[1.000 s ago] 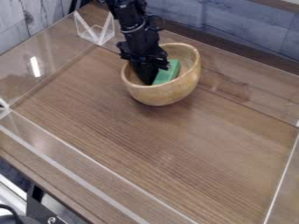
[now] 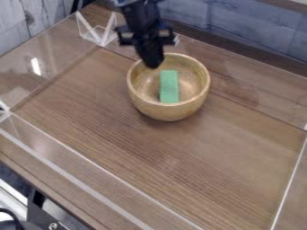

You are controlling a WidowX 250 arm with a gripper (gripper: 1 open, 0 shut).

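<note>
A tan bowl (image 2: 150, 111) sits upright on the wooden table (image 2: 144, 171), with a green block (image 2: 170, 86) lying inside it near the middle. The dark robot gripper (image 2: 151, 49) is above and behind the bowl's back rim, motion-blurred. It looks shut, with nothing visible between its fingers, though the blur hides detail.
The table is bare to the front and right. A clear plastic piece (image 2: 106, 119) is at the left edge of the work area. A dark gap and cables show past the table's left edge.
The gripper has lifted up and back out of the bowl. The bowl has shifted slightly toward the front and now stands level, with the green block plainly visible in it.
</note>
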